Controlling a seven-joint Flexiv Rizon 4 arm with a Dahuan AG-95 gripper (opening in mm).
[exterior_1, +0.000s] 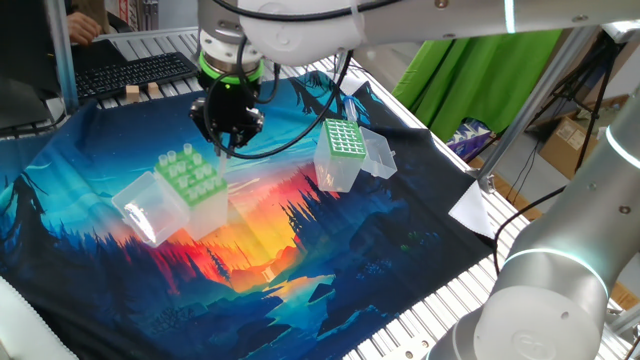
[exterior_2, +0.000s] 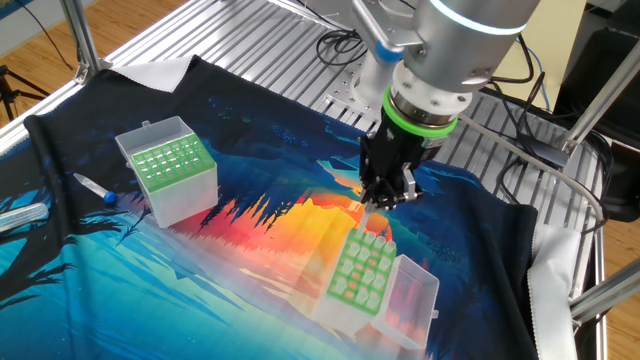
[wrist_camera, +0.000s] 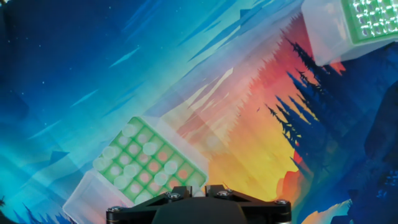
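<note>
My gripper (exterior_2: 368, 203) is over the rear edge of the clear box with the green rack (exterior_2: 362, 270), which carries several translucent tips. A slim, pale, translucent piece, looking like a pipette tip (exterior_2: 366, 216), hangs below its fingers. In the wrist view the fingers of the gripper stand close together at the bottom edge, with a little of something pale between them. Whether that tip's lower end touches the rack cannot be made out. The box's lid (exterior_1: 152, 208) lies folded open. A second clear box with a green grid (exterior_1: 345, 140) stands apart, its lid open too.
A blue-capped pen or tube (exterior_2: 97, 190) lies near the second box, and a clear object (exterior_2: 22, 217) lies at the cloth's left. The patterned cloth (exterior_1: 330, 270) has bare room in front. A black cable loops beside the wrist.
</note>
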